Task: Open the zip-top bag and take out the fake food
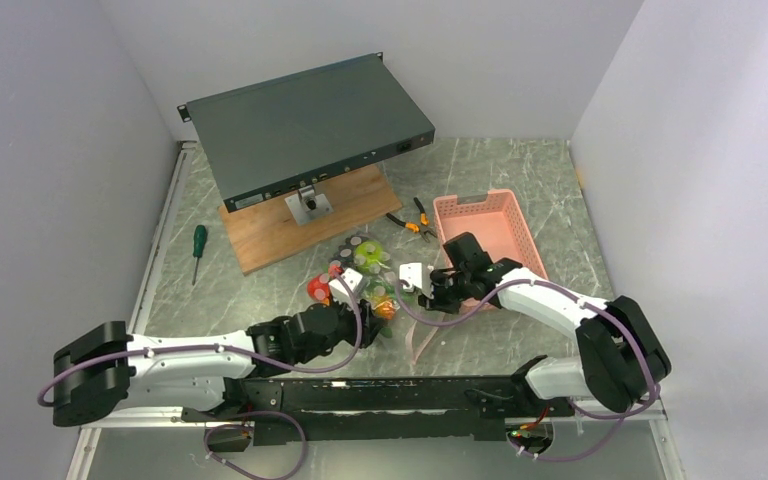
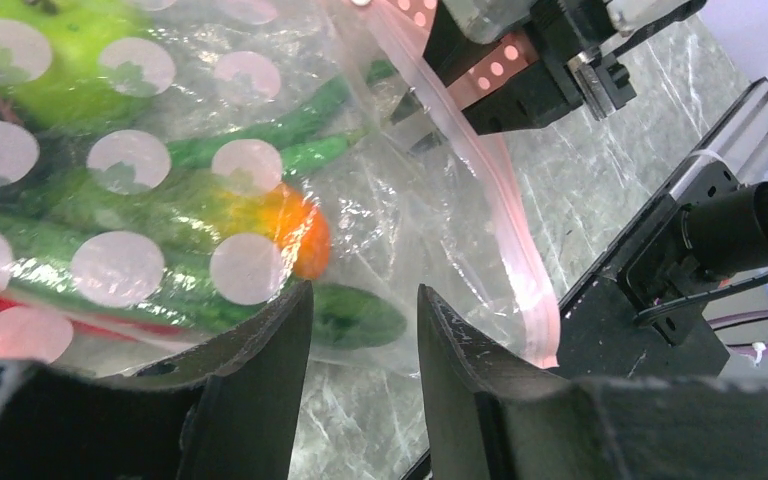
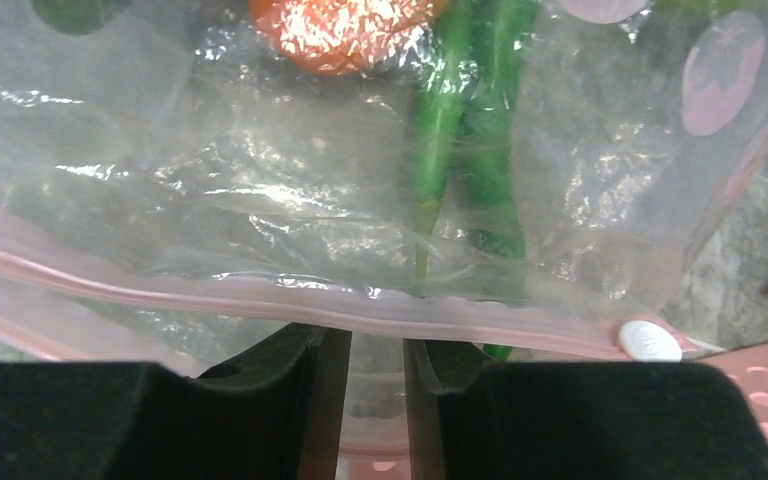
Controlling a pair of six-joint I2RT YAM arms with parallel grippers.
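Observation:
A clear zip top bag with white dots and a pink zip strip (image 2: 508, 232) holds green, orange and red fake food (image 2: 300, 230), seen closest in the left wrist view. My left gripper is above the bag's lower part, part open with nothing visible between its fingertips. My right gripper is at the bag's open edge, where two pink strips stand apart; its fingers are slightly apart, with clear film behind them. Whether film lies between them is unclear.
A pink basket (image 1: 490, 225) is behind the right gripper. Pliers (image 1: 410, 225), a screwdriver (image 1: 199, 243) and a monitor-like dark panel (image 1: 305, 125) on a wooden board surround the bag. Grey counter is clear at the far right, but a screwdriver lies at the left.

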